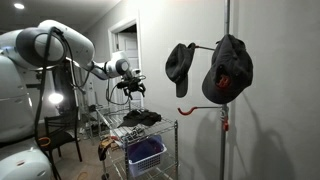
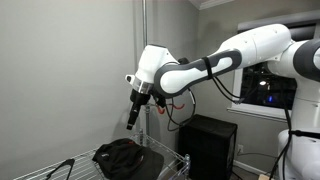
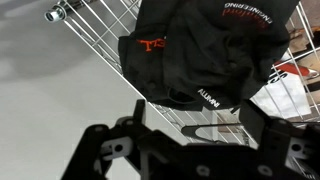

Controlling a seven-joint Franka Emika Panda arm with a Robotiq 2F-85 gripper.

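Observation:
Above the wire rack, my gripper hangs open, with clear space between it and the black caps on the top shelf. In exterior view 2 the gripper points down over the dark fabric heap. Black caps with red and white lettering lie bunched on the wires in the wrist view, ahead of the spread fingers. Nothing sits between the fingers. Two dark caps hang by the pole: a smaller cap and a larger cap.
A red-tipped hook sticks out from the upright pole, bare. A blue-purple basket stands on the lower shelf. The black cabinet is at the right in exterior view 2. Air above the shelf is free.

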